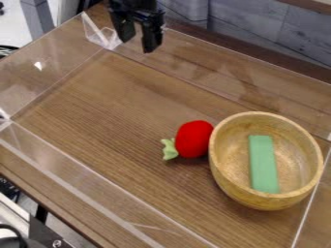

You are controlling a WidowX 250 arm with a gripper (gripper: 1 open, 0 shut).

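Note:
The black gripper [137, 34] hangs at the top centre-left of the camera view, above the table's back part; whether its fingers are open or shut is hard to tell. A red vegetable with a green leafy top [193, 139] lies on the wooden table [91, 126], right of centre. Just right of it sits a wide tan bowl [291, 165] holding a green block [262, 162].
A clear plastic-looking piece [101, 32] stands at the back left beside the gripper. A wooden ledge runs along the top right. The middle and left of the table are otherwise clear.

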